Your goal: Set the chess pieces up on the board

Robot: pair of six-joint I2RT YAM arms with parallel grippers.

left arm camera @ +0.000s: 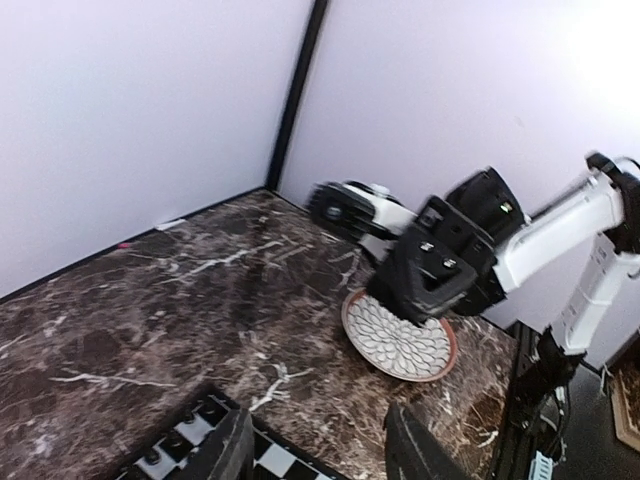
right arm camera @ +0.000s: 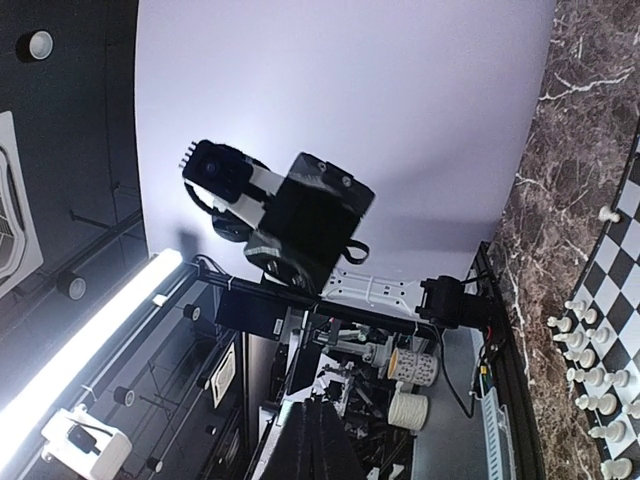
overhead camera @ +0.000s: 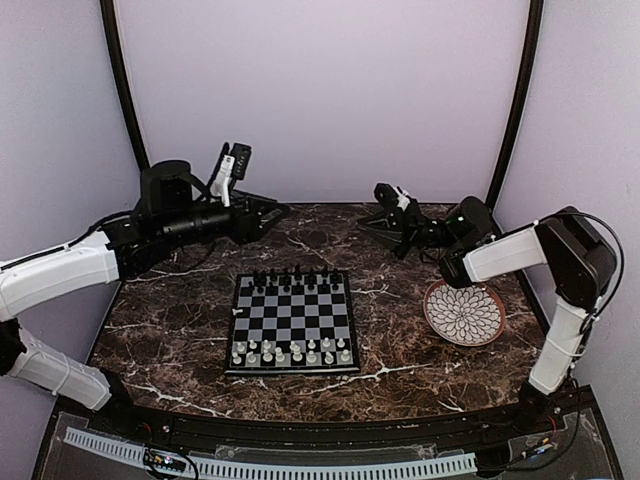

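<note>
The checkered board [overhead camera: 290,322] lies on the marble table, black pieces [overhead camera: 297,275] along its far side and white pieces [overhead camera: 295,352] along its near side. A single white piece [overhead camera: 237,311] lies at the board's left edge; the right wrist view also shows this lone piece [right arm camera: 609,214], apart from the white rows. Above the table, behind and left of the board, my left gripper [overhead camera: 279,215] is open and empty, its fingers [left arm camera: 236,445] wide apart. My right gripper [overhead camera: 368,229] hangs behind and right of the board, shut, with nothing showing between its fingertips.
A round rimmed plate [overhead camera: 464,312] with a white patterned middle stands empty right of the board. Bare marble [overhead camera: 400,345] separates board and plate. Walls close off the back and both sides.
</note>
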